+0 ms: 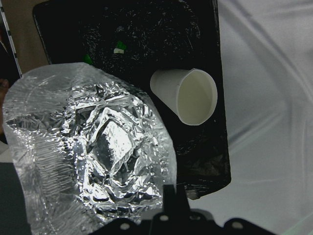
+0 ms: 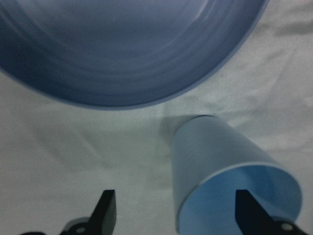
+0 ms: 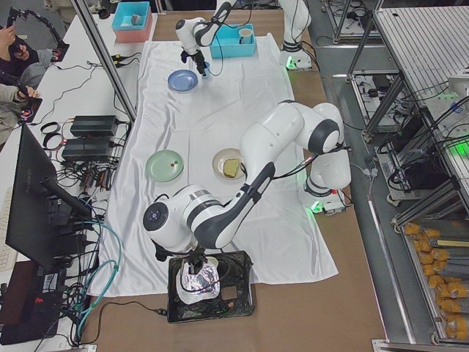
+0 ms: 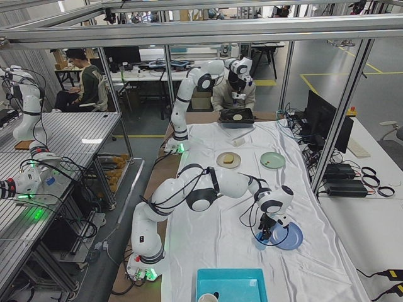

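My left gripper is shut on a crumpled foil bag point(image 1: 112, 147), held over the black lined tray point(image 1: 127, 39). Inside that tray a white paper cup point(image 1: 183, 95) lies on its side in the left wrist view. My right gripper is open around a light blue plastic cup point(image 2: 210, 152) standing upright, one finger over its mouth. A blue plate point(image 2: 127, 83) sits just beside that cup.
A green plate point(image 3: 165, 158) and a beige plate with a yellow item point(image 3: 220, 161) lie on the white cloth. A blue bin point(image 4: 231, 277) holding a cup stands by the right arm's base. A monitor and cables border the cloth.
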